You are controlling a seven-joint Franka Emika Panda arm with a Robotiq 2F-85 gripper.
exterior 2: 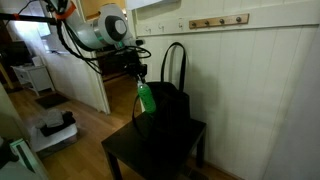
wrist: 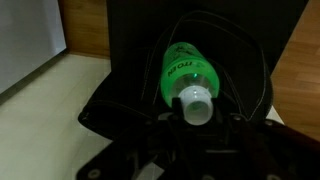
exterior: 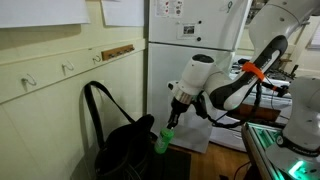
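Note:
A green bottle (exterior 2: 147,98) hangs upright from my gripper (exterior 2: 140,78), which is shut on its top. From above, the wrist view shows the bottle's pale cap (wrist: 196,103) and green shoulder (wrist: 188,68), with the black bag (wrist: 130,100) around and under it. In exterior view 1 the bottle (exterior: 164,141) is at the right edge of the black bag (exterior: 122,145), its lower end near the bag's side. The bag (exterior 2: 172,110) stands on a dark table with its strap loop upright. Whether the bottle's base is inside the bag's opening, I cannot tell.
The dark low table (exterior 2: 125,150) has bare top in front of the bag. A white wall with a wooden hook rail (exterior 2: 219,20) rises behind. A white fridge (exterior: 185,75) stands at the back, beyond the arm.

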